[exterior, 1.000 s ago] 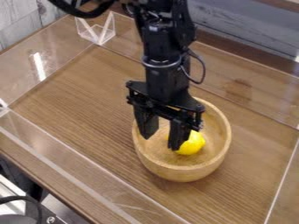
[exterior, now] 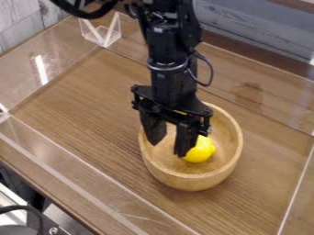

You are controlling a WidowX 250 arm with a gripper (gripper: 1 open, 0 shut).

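The black robot gripper (exterior: 168,128) hangs from the top centre, its fingers pointing down over the left and rear part of a round wooden bowl (exterior: 188,178). A yellow object (exterior: 200,153) lies inside the bowl on the right, partly behind the dark fingers. Whether the fingers are open or shut is hard to make out; I see nothing clearly held between them.
The wooden table (exterior: 73,119) is clear to the left and right of the bowl. A clear plastic holder (exterior: 101,27) stands at the back left. A dark cable (exterior: 31,216) lies at the front left corner.
The fingers have shifted slightly since about a second ago. The bowl and yellow object look nearly unmoved.
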